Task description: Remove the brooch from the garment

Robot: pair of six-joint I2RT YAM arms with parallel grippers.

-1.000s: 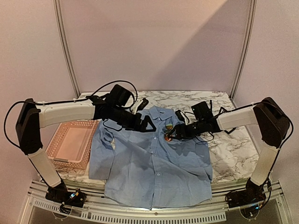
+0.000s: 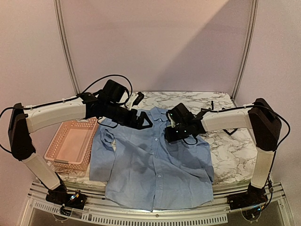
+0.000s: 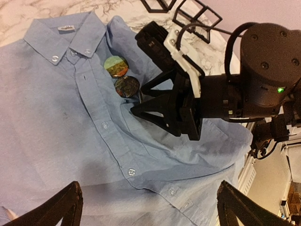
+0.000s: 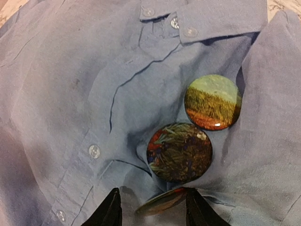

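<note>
A blue shirt lies spread on the table, buttons up. Three round brooches sit on its chest beside the placket. One has a yellow-green field picture, and a darker floral one lies just below it. The third brooch appears nearly edge-on, tilted between the fingers of my right gripper. These fingers stand apart; the right fingertip is close to the brooch's edge, and contact is unclear. My left gripper is open and empty above the shirt, left of the right one.
A pink basket stands left of the shirt, partly under the left arm. Black frame-like stands lie on the marble table beyond the right shoulder. Both arms reach close together over the chest.
My right gripper has moved left and tipped down over the brooches, covering them in the top view. The left arm has shifted slightly left and up.
</note>
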